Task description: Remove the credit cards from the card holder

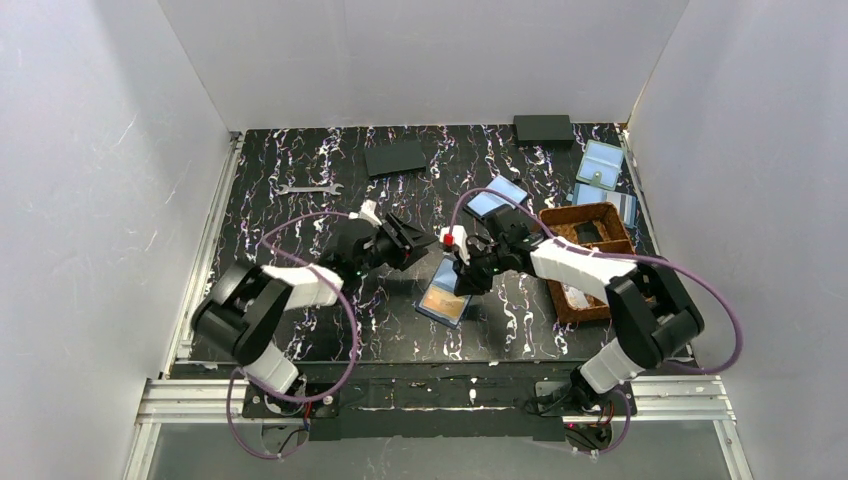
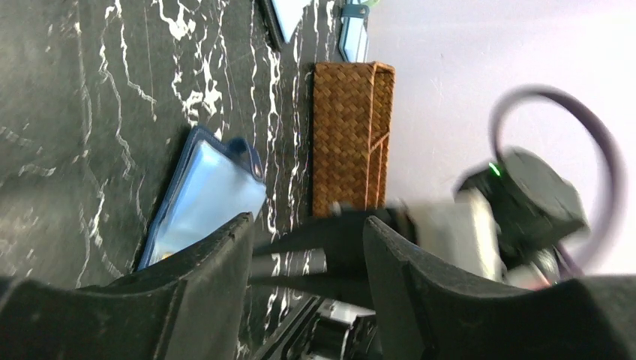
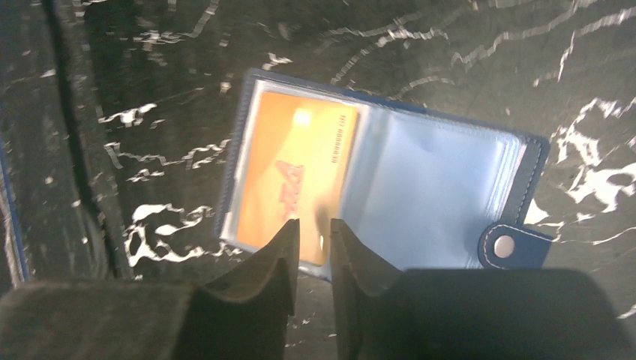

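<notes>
The open card holder lies on the marble table at front centre. In the right wrist view an orange card fills its left half, and a clear blue sleeve with a snap tab shows on the right. Over it is my right gripper, part open with nothing seen between its fingers. My left gripper is raised to the holder's upper left in the top view, fingers apart and empty.
A woven basket stands at the right, with blue holders behind it. Another blue holder, two dark pads and a wrench lie at the back.
</notes>
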